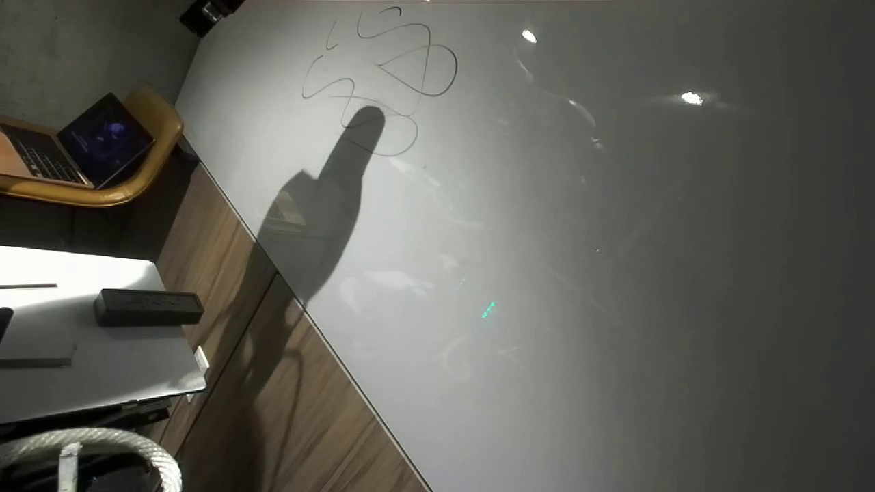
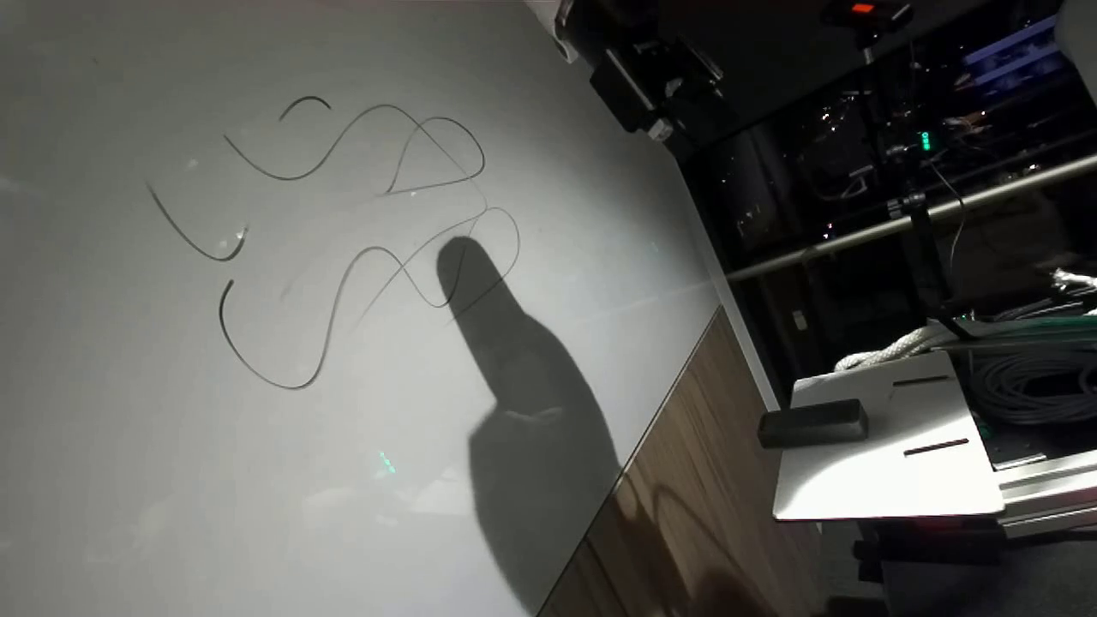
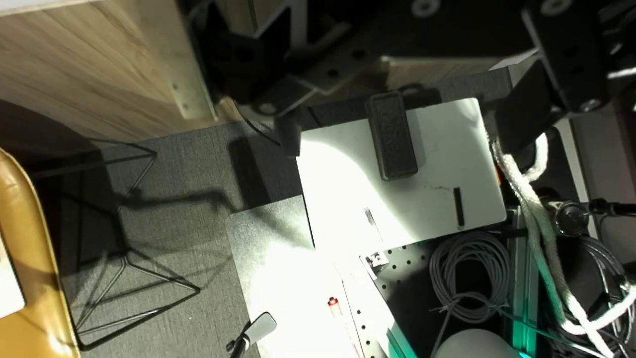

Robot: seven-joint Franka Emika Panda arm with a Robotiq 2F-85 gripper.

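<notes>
A dark eraser-like block [image 3: 393, 136] lies on a white plate [image 3: 441, 197] below me in the wrist view. My gripper is open, its fingers [image 3: 290, 134] spread wide on either side of the block in that view, with nothing held. How high they are above the plate is hard to judge. Exterior view 1 has the same block [image 1: 149, 307] at the plate's edge, and exterior view 2 shows it too [image 2: 813, 423]. Curly black marker lines [image 2: 329, 329] run over the whiteboard [image 2: 154, 411]. A large arm-shaped shadow covers part of them.
Wood panelling [image 1: 353, 410] borders the whiteboard. White rope [image 3: 524, 191] and coiled grey cable [image 3: 471, 268] lie beside the plate. A yellow chair [image 1: 160, 123] holds a laptop [image 1: 106, 139]. A red-tipped marker [image 3: 334, 305] lies on a lower bright surface.
</notes>
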